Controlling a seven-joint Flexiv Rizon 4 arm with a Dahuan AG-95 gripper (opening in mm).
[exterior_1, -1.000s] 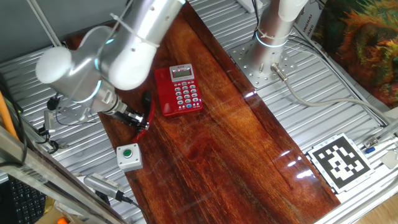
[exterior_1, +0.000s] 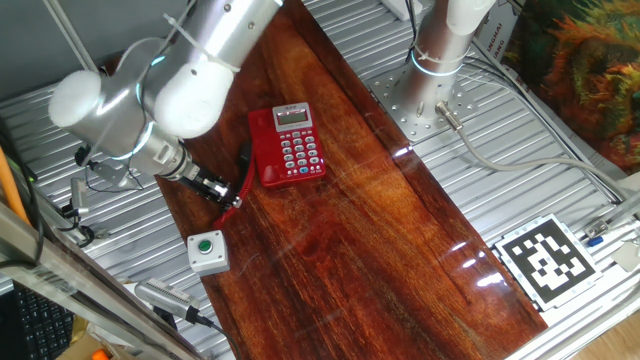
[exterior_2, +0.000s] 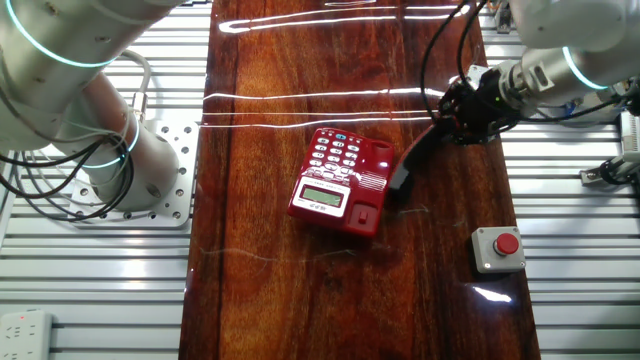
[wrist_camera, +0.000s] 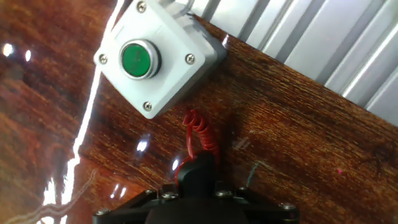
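The red telephone base (exterior_1: 288, 150) rests on the wooden table, its keypad and small screen facing up. Beside it is the handset (exterior_1: 247, 183), red with a black end, off the base; exterior view 2 shows the handset (exterior_2: 417, 158) as a dark bar slanting towards the base. My gripper (exterior_1: 232, 196) is shut on the handset near its cord end. From the wrist camera, the handset's black end (wrist_camera: 196, 174) sticks out past the gripper, and a coiled red cord (wrist_camera: 202, 132) leads off from it. How high the handset is above the table, I cannot tell.
A grey box with a green button (exterior_1: 207, 252) stands near the table edge, close to the gripper; in exterior view 2 a different box, with a red button (exterior_2: 507, 244), is seen. My own arm's base (exterior_1: 425, 100) is across the table. The lower middle of the table is bare.
The arm has shifted slightly to the left in exterior view 1. The handset turned a little with it, its black end moving up and right. The telephone base and the green button box stayed put.
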